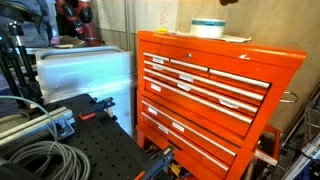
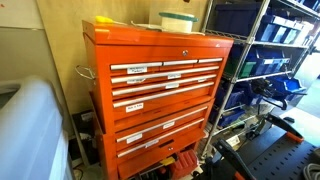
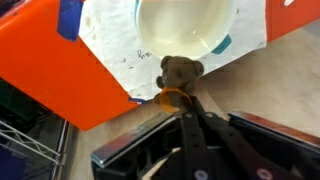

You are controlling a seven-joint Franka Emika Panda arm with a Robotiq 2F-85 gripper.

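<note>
Seen from the wrist, a small brown toy bear point(image 3: 178, 78) with orange around its body hangs at the tips of my gripper. The dark fingers are shut, apparently on a thin part of its side; the exact grip is hidden. Just beyond the bear, the white bowl point(image 3: 185, 25) with a teal band stands on a paper sheet point(image 3: 112, 40). From outside, the bowl point(image 1: 207, 28) rests on the red tool cabinet point(image 1: 200, 100). Only a dark tip of my gripper point(image 1: 228, 2) shows at the top edge there, above and right of the bowl.
Yellow and orange small items point(image 2: 105, 20) lie at the left of the cabinet top. Shelves with blue bins point(image 2: 235, 20) stand to the right. A white container point(image 1: 85, 70) is left of the cabinet, and cables point(image 1: 50, 155) lie in front.
</note>
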